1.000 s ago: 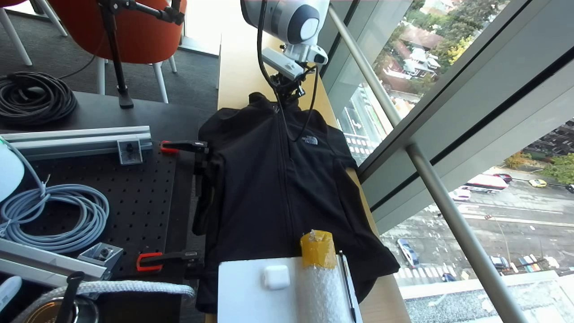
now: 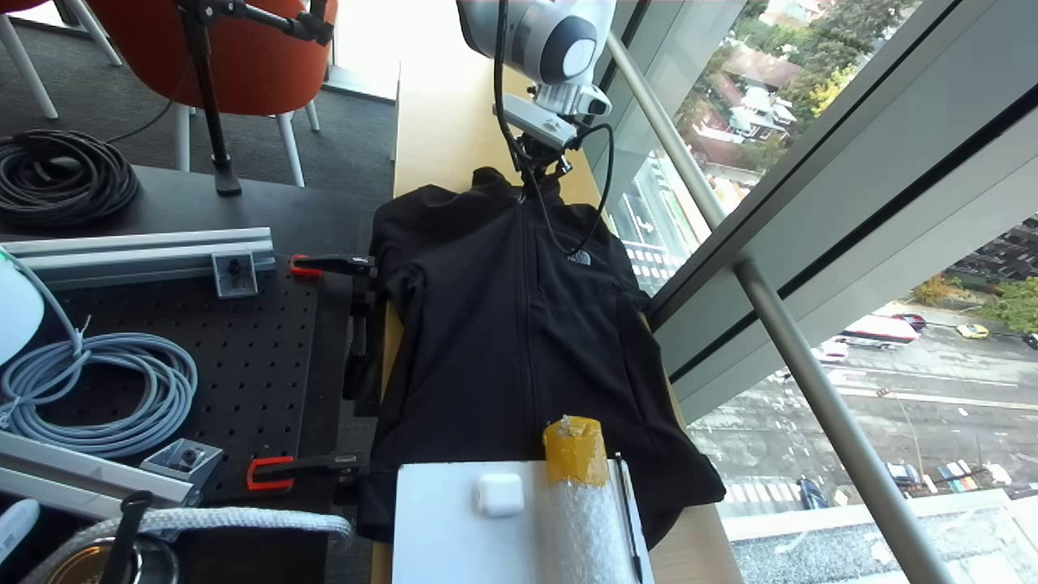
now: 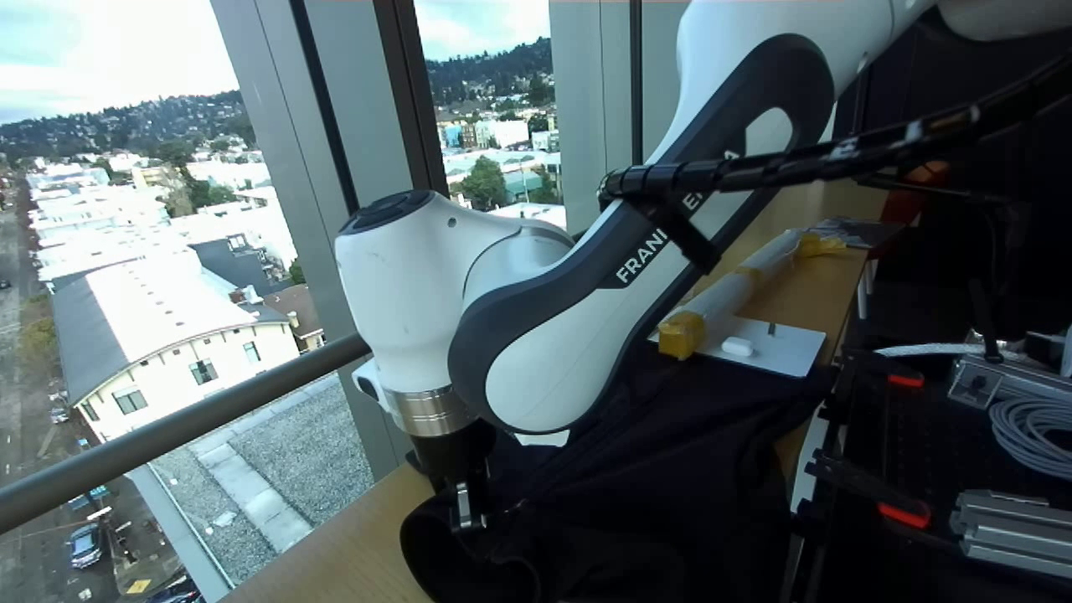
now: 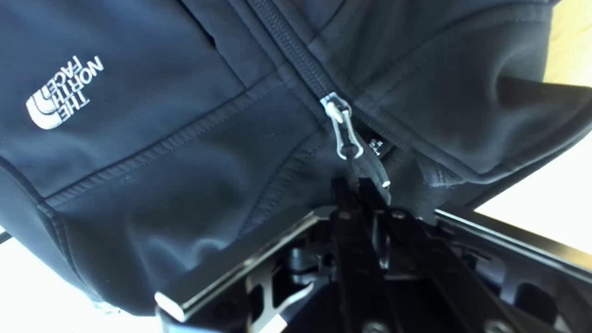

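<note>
A black zip-front jacket [image 2: 467, 331] lies spread face up along the wooden ledge, its collar end under the arm. In the wrist view the silver zipper slider [image 4: 334, 105] sits on the zip line near the neck, with its metal pull loop [image 4: 348, 136] hanging toward my gripper. A dark tab runs from this loop to the narrow fingertips, and the fingers are shut on it. Seen from the second exterior side, my gripper [image 3: 467, 512] points down at the collar; its fingertips are hard to make out against the black cloth.
A white board [image 2: 448, 526] with a bubble-wrapped roll [image 2: 584, 526] and a small white case [image 2: 500, 495] rests on the jacket's hem. Two clamps [image 2: 306, 264] line the left edge. A metal rail [image 2: 827, 399] and windows run along the right. Bare ledge [image 2: 443, 117] shows beyond the collar.
The arm and gripper have shifted slightly right. The jacket's upper part and logo have moved right too, the left sleeve has drawn upward, and the white board has slid a little toward the collar.
</note>
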